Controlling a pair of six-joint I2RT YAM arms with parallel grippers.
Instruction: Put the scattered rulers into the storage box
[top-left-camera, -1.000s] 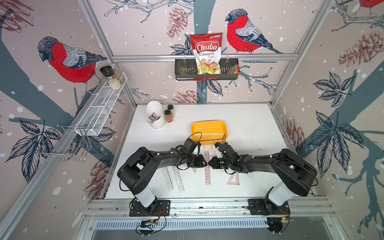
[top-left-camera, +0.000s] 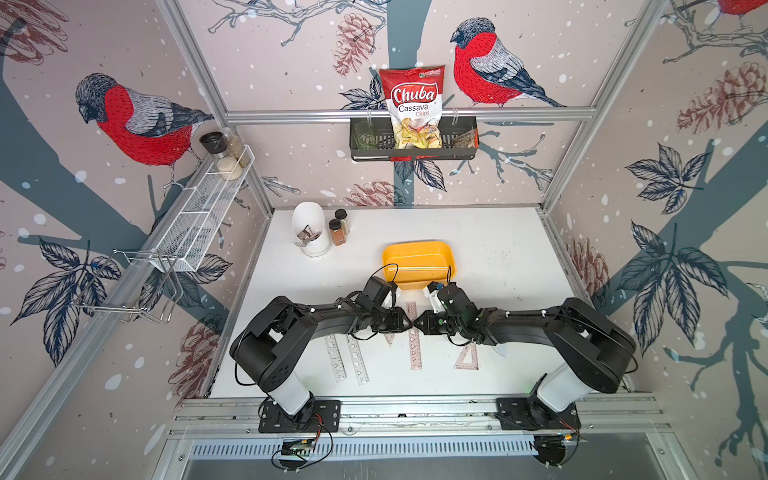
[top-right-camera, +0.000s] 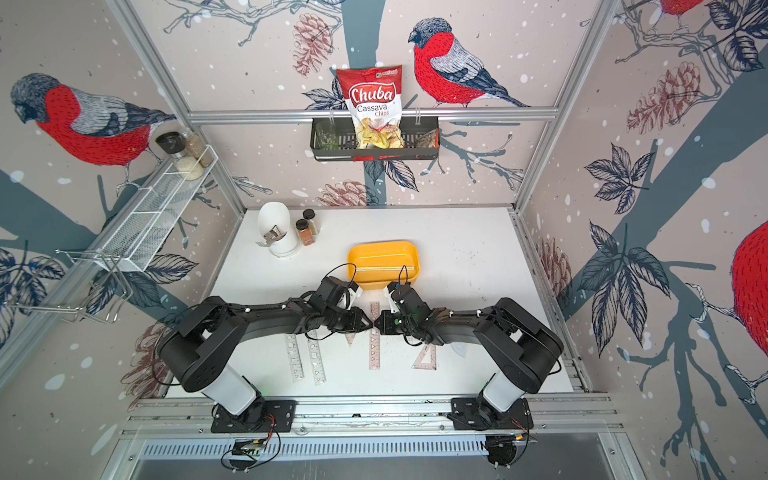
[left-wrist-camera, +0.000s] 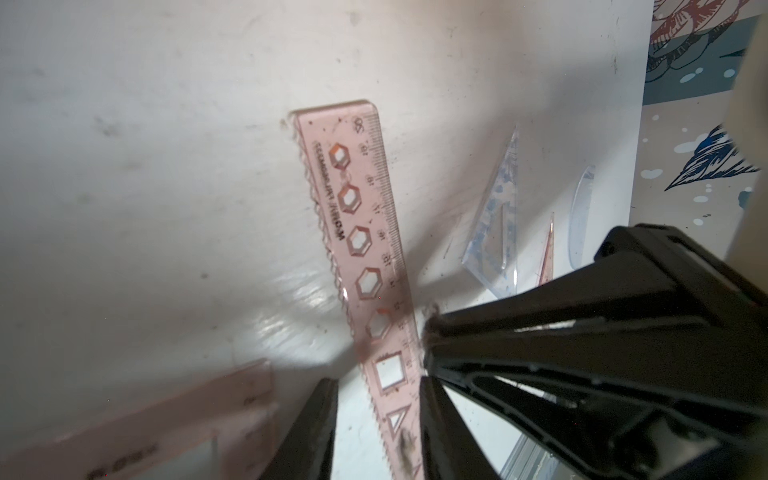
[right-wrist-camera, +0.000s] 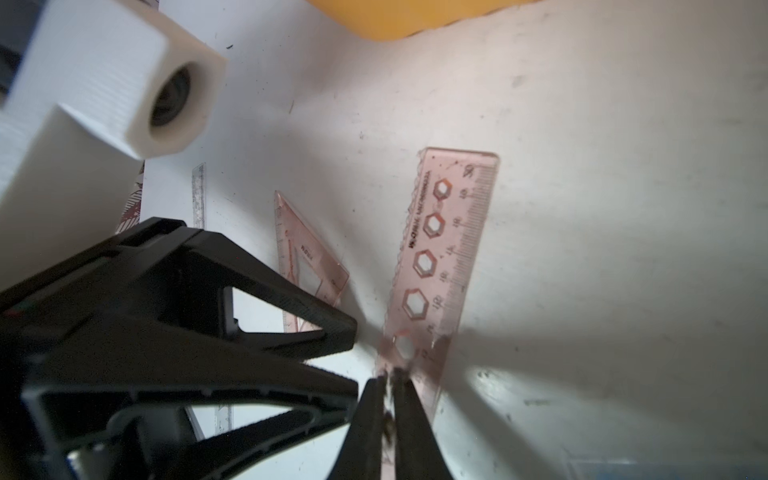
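A long pink ruler (top-left-camera: 414, 352) lies on the white table, in front of the orange storage box (top-left-camera: 417, 276). At its left side my left gripper is part open, the ruler showing in the gap between its fingers. From the other side my right gripper is shut on the pink ruler near its edge, though the fingers hide the grip itself. A pink triangle (top-left-camera: 467, 357) rests to the right, and a second pink triangle (right-wrist-camera: 308, 268) is partly behind the left gripper. Two clear rulers (top-left-camera: 335, 360) lie further left.
A blue triangle (left-wrist-camera: 496, 228) and another clear bluish piece (left-wrist-camera: 581, 216) lie to the right. At the back left stand a white utensil holder (top-left-camera: 310, 228) and spice jars (top-left-camera: 337, 233). The table right of the box is bare.
Both grippers have shifted slightly left. The right gripper has come closer to the long pink ruler, which has shifted marginally left too. The box has stayed put.
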